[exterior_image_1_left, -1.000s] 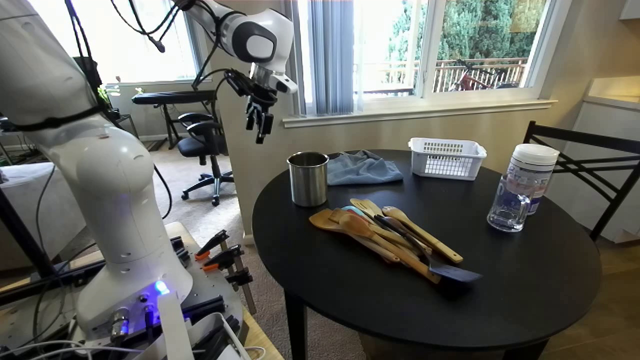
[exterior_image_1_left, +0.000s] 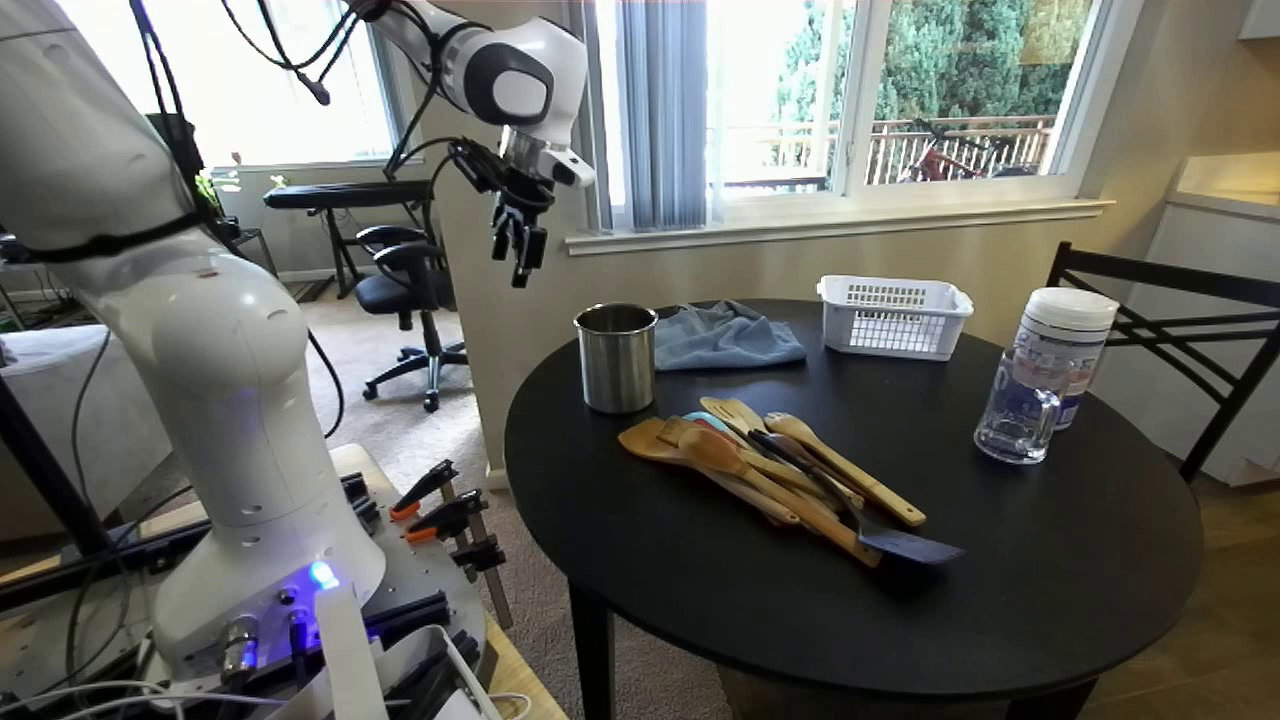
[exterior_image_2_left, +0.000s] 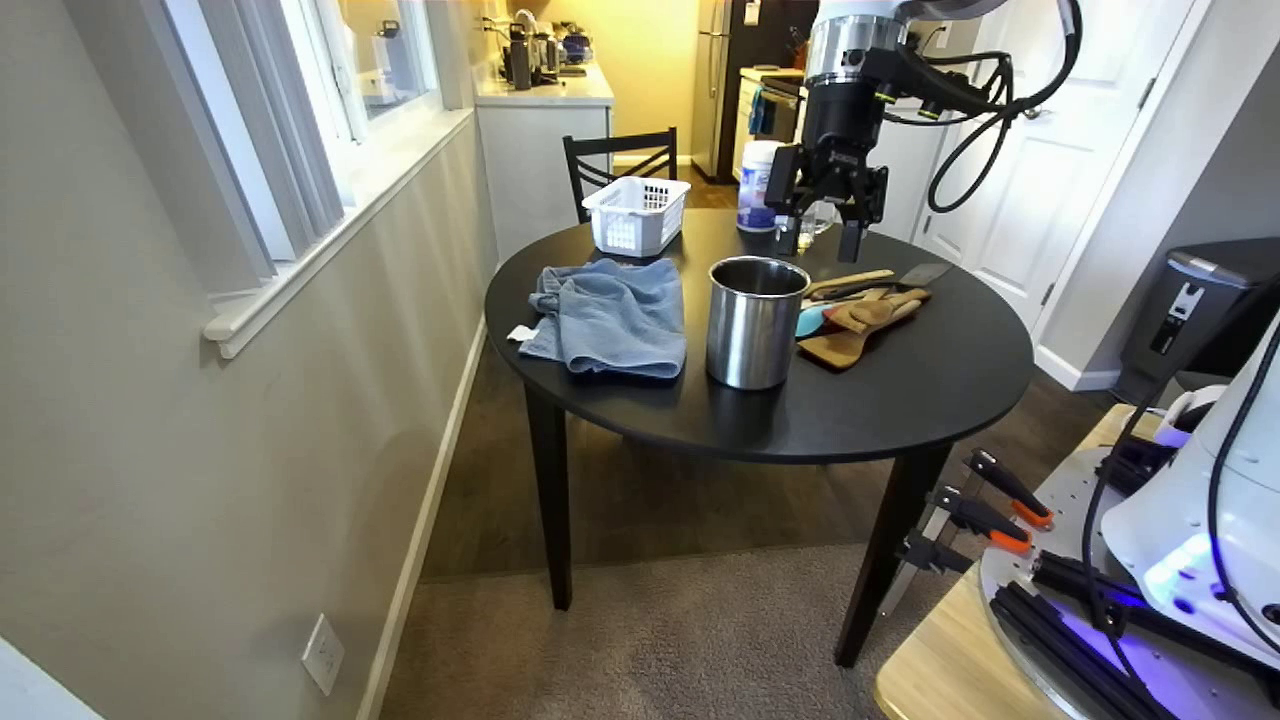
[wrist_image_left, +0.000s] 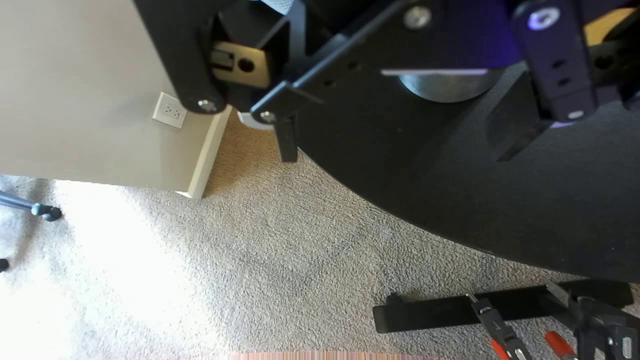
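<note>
High to the left of the steel canister in exterior view 1, my gripper (exterior_image_1_left: 510, 266) points downward. It is open, and exterior view 2 shows a clear gap between the fingers (exterior_image_2_left: 849, 240) with nothing held. A tall steel canister (exterior_image_1_left: 618, 360) stands upright on the black round table (exterior_image_1_left: 1020, 576). In front of it lies a loose pile of wooden utensils (exterior_image_1_left: 768, 474), with a dark spatula (exterior_image_1_left: 908, 546) at the pile's right end. A crumpled blue cloth (exterior_image_1_left: 726, 337) is behind the canister. In the wrist view, only the canister's lower part (wrist_image_left: 447, 87) shows past the gripper.
At the table's back is a white basket (exterior_image_1_left: 894, 322). A clear glass mug (exterior_image_1_left: 1020, 408) and a white-lidded tub (exterior_image_1_left: 1071, 310) stand at the right. The table's front is bare. A wall and window sill (exterior_image_1_left: 840, 222) border the far side.
</note>
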